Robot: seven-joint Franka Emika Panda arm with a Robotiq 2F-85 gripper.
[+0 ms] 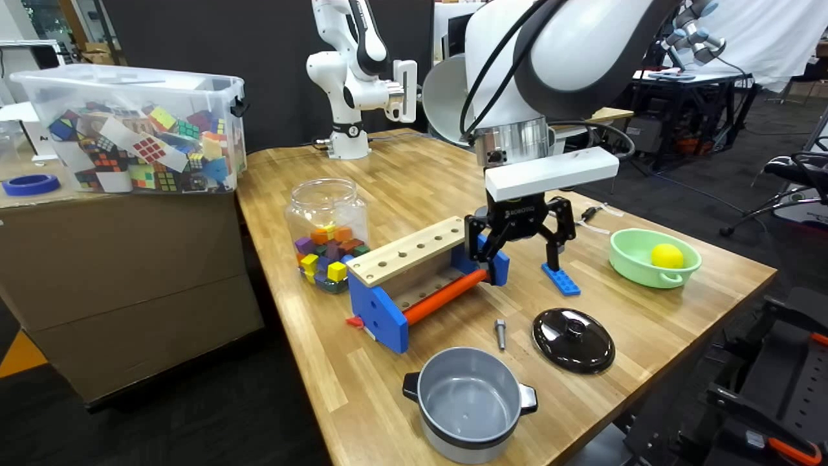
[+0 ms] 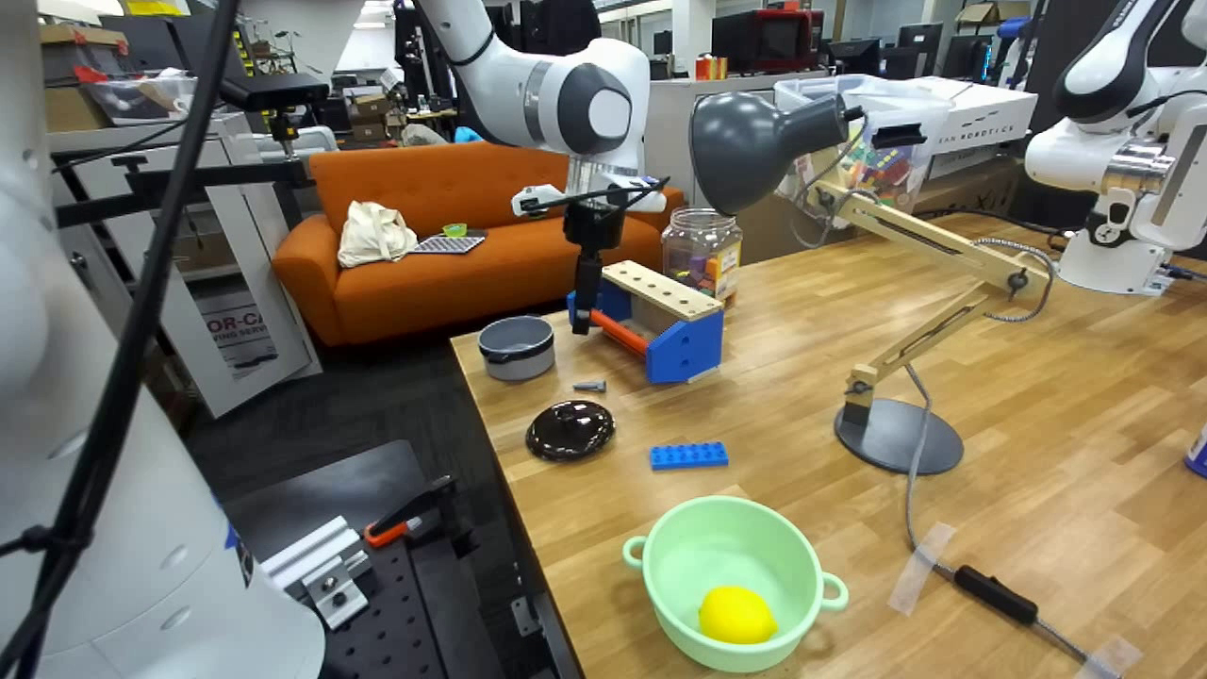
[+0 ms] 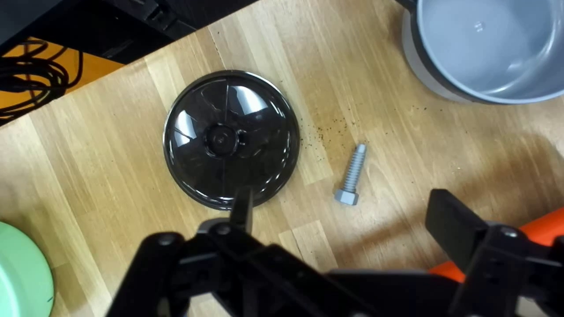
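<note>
My gripper (image 1: 521, 265) hangs over the table, open, its two fingers wide apart and nothing held. In exterior view 1 it hides part of the right end of a blue toy toolbox (image 1: 378, 317) with an orange bar (image 1: 446, 298). Beyond its fingertips in the wrist view lies a grey bolt (image 3: 353, 177), head toward the gripper. A round black lid (image 3: 254, 134) rests on the table beside the bolt. The grey pot (image 1: 469, 395) stands uncovered at the near end and looks empty. A blue studded brick (image 2: 689, 455) lies flat between the toolbox and a green bowl (image 2: 668, 532).
A yellow lemon-like thing (image 2: 736, 615) sits in the bowl. Behind the toolbox stands a clear jar (image 1: 326, 203) with coloured blocks. The desk lamp (image 2: 760, 147) rises from the table on its wooden arm. Bare tabletop surrounds the bolt and lid.
</note>
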